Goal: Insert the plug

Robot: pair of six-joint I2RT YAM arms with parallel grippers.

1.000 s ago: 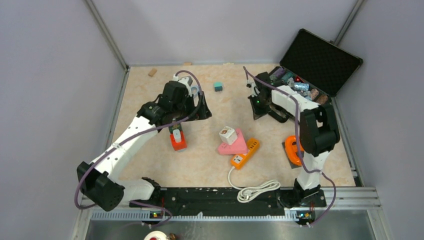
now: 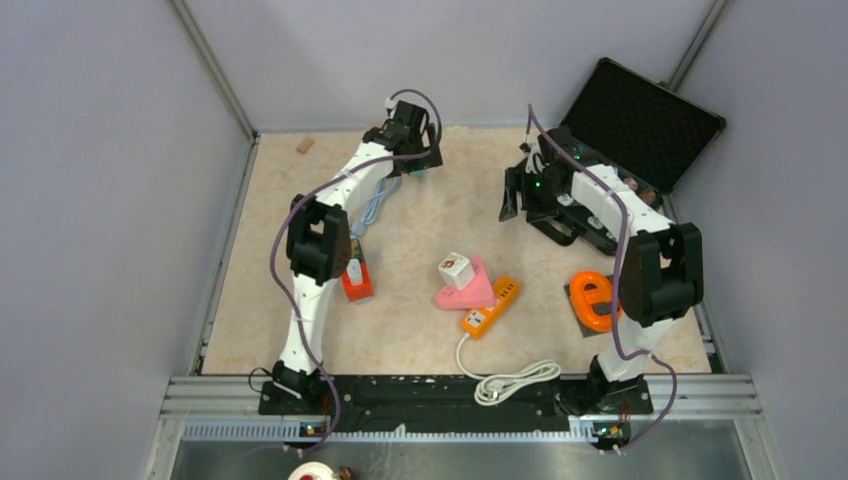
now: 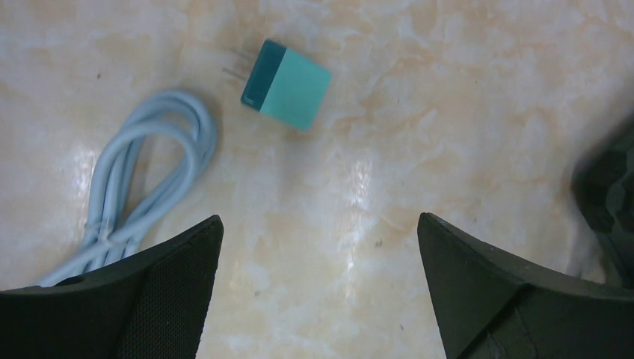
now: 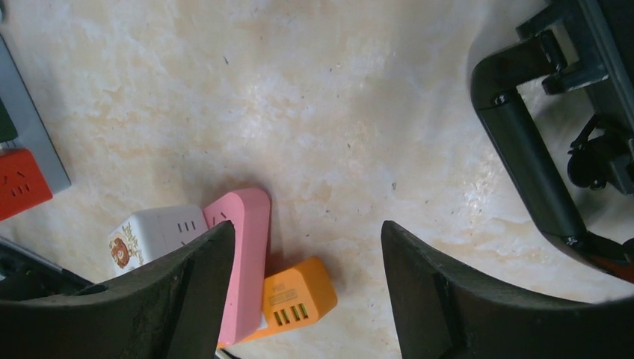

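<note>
In the left wrist view my open left gripper hangs over a small teal cube plug [image 3: 291, 90] with thin prongs, beside a coiled light-blue cable [image 3: 187, 157]. My right gripper, open with nothing between its fingers, hangs over bare table left of the black case. An orange power strip [image 2: 492, 312] lies near the front middle, partly under a pink wedge [image 2: 470, 295] that carries a white cube [image 2: 455, 267]; its white cord is coiled at the table's front edge.
A black case [image 2: 640, 120] stands open at the back right. An orange handle-like object [image 2: 592, 312] lies at the right front, a red block [image 2: 358, 287] at the left middle, a small wooden piece [image 2: 304, 144] at the back left.
My left arm has swung toward the back, carrying its gripper over the teal plug. My right gripper has risen and shifted slightly.
</note>
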